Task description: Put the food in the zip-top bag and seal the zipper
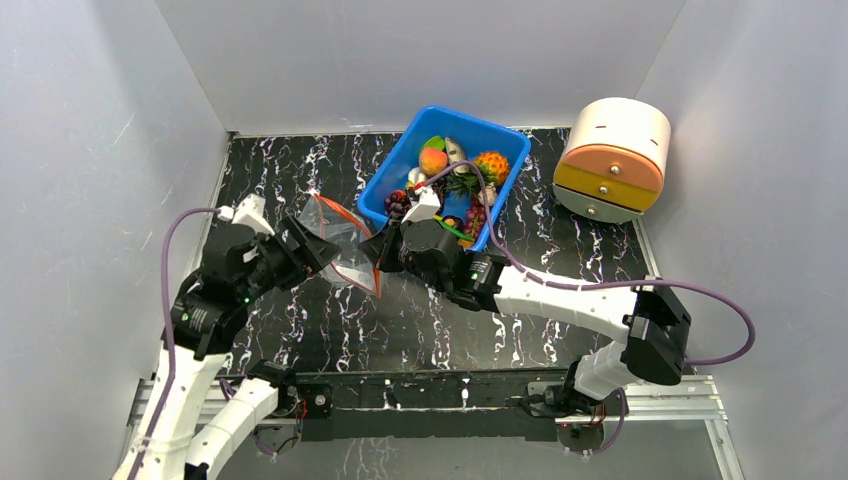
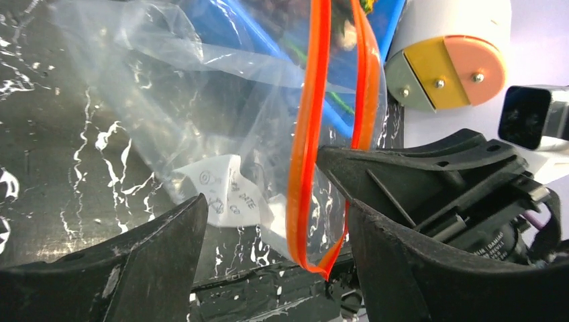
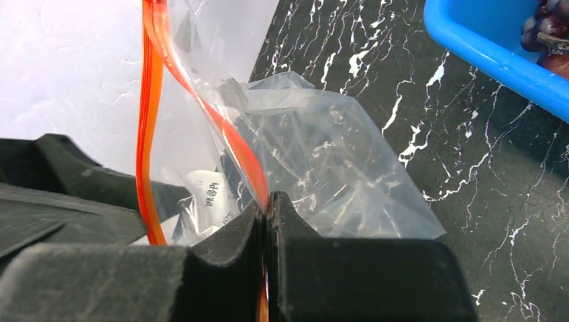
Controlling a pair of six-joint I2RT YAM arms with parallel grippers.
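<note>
The clear zip top bag (image 1: 345, 236) with an orange zipper hangs between the two arms. My right gripper is shut on its zipper edge, the orange band running between the fingertips. In the left wrist view, the zipper strips of the bag (image 2: 305, 141) stand across the gap between the fingers of my left gripper, which is open and grips nothing. A white label shows low on the bag, and no food shows inside it. The toy food, including a peach (image 1: 432, 161), a pineapple (image 1: 491, 166) and grapes (image 1: 397, 204), lies in the blue bin.
The blue bin (image 1: 516, 175) stands behind and right of the bag, partly under the right gripper. A small drawer cabinet (image 1: 612, 160) is at the back right. Dark marbled table (image 1: 440, 335) is bare in front.
</note>
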